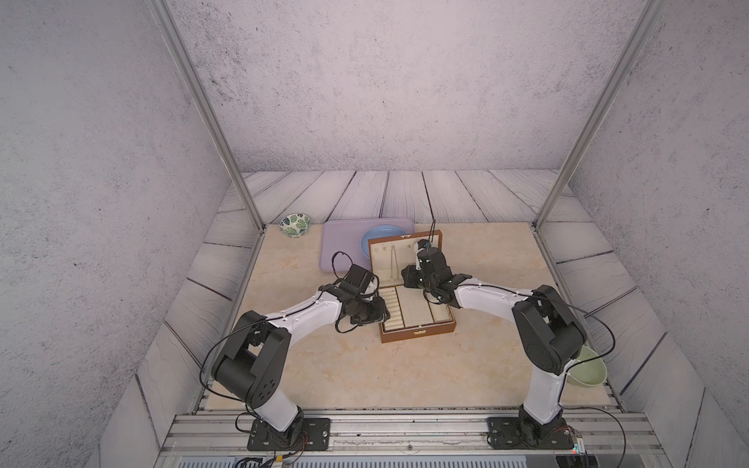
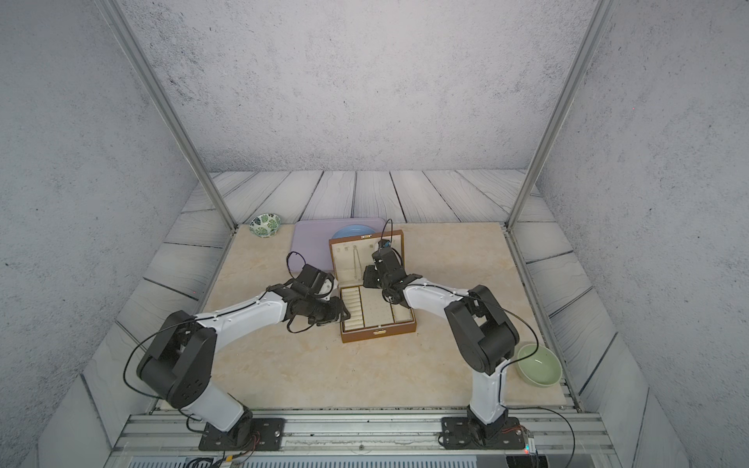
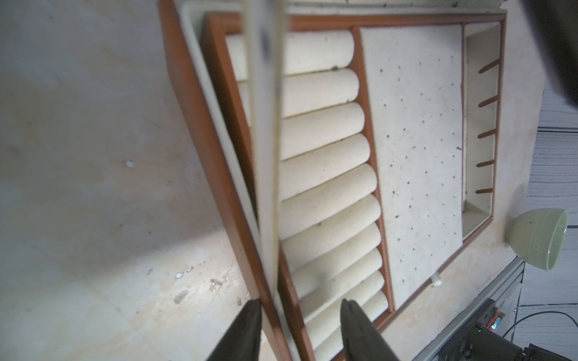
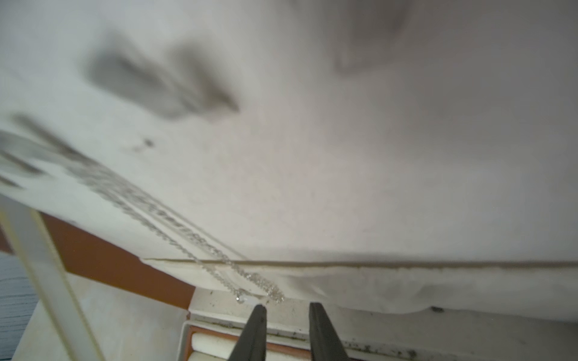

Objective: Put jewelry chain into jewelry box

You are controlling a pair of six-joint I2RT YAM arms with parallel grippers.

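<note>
The jewelry box (image 1: 417,333) stands with its lid (image 1: 381,246) raised, showing a cream interior with ring rolls (image 3: 328,192) along the left. A silvery chain (image 4: 180,231) hangs in a long loop from a hook (image 4: 30,150) inside the lid, its lower end near the lid's bottom edge. Close in front of the lid, my right gripper is part open, the chain's end just beyond its fingertips and nothing seen between them. My left gripper is open at the box's left wall, over the edge of the ring rolls, holding nothing.
A pale ribbon (image 3: 268,150) stretches between lid and box on the left side. Behind the lid lie a purple mat (image 1: 335,245) and a blue plate (image 1: 382,231). A patterned bowl (image 1: 295,225) and a green bowl (image 1: 589,368) sit at the edges. The front table is clear.
</note>
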